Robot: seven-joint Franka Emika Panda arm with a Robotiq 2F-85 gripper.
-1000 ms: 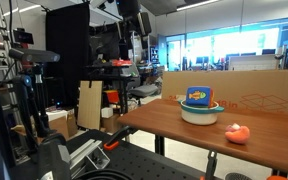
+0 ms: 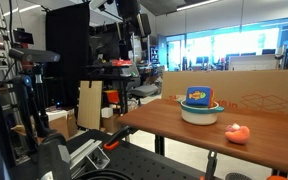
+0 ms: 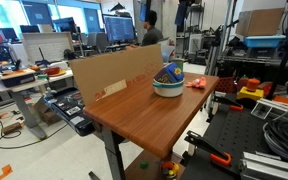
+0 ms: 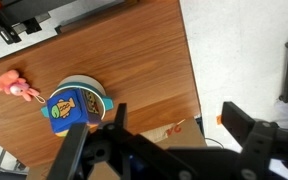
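Observation:
A white pot with teal handles (image 2: 200, 114) stands on the wooden table. Inside it rests a blue, red-edged piece with a fish picture (image 2: 198, 96), sticking up above the rim; something dark lies beside it in the wrist view. To one side of the pot, apart from it, is a pink-red toy (image 2: 237, 133), its limbs showing from above (image 4: 17, 86). High over the table hangs my gripper, its two dark fingers wide apart with only table and cardboard seen between them. Nothing touches the fingers.
A cardboard panel (image 3: 134, 79) stands along one long side of the table. Much of the wooden tabletop (image 3: 149, 119) is bare. On the black robot base (image 2: 144, 164) lie cables and orange-handled clamps. A person (image 3: 152, 30) is in the background.

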